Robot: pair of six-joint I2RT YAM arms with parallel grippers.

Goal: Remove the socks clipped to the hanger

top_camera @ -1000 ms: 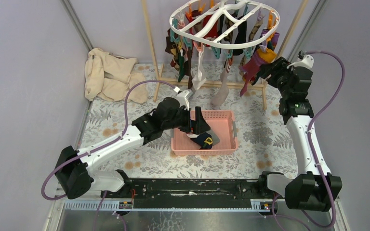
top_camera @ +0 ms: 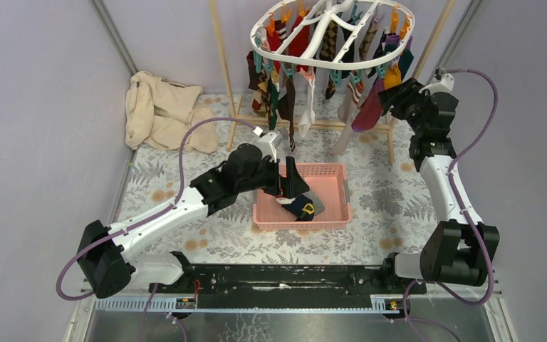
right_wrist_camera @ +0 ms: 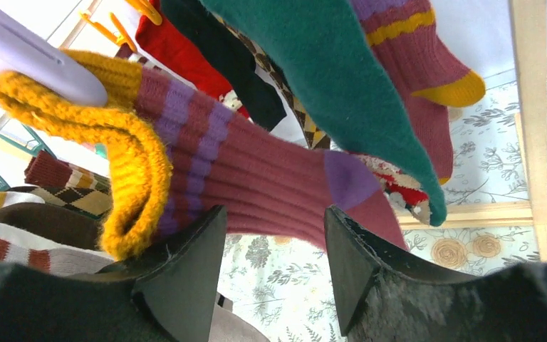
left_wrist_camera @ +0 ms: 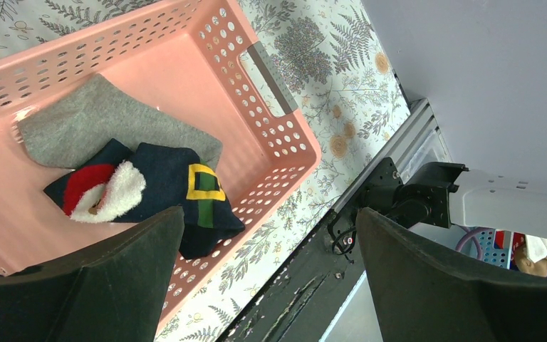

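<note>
A white oval hanger [top_camera: 331, 63] at the top of the top view carries many socks on coloured clips. In the right wrist view a maroon and purple striped sock [right_wrist_camera: 249, 167] with a yellow cuff hangs from a lilac clip [right_wrist_camera: 57, 68]. My right gripper is part open just in front of this sock, whose lower edge passes behind the fingertips; no grip on it shows. A teal sock [right_wrist_camera: 320, 78] hangs beyond. Above the basket, my left gripper [top_camera: 285, 178] stands open and empty. Below it lie a navy sock [left_wrist_camera: 174, 182] and a grey sock [left_wrist_camera: 107, 117].
The pink basket [top_camera: 303, 224] stands mid-table, its right end bare. Wooden stand legs [top_camera: 387, 142] rise behind the hanging socks. A beige cloth [top_camera: 160, 117] lies at the back left. The patterned tabletop right of the basket is clear.
The hanging socks have swung and shifted. My right gripper has moved slightly left and up against the hanger's right side. The left arm has barely moved.
</note>
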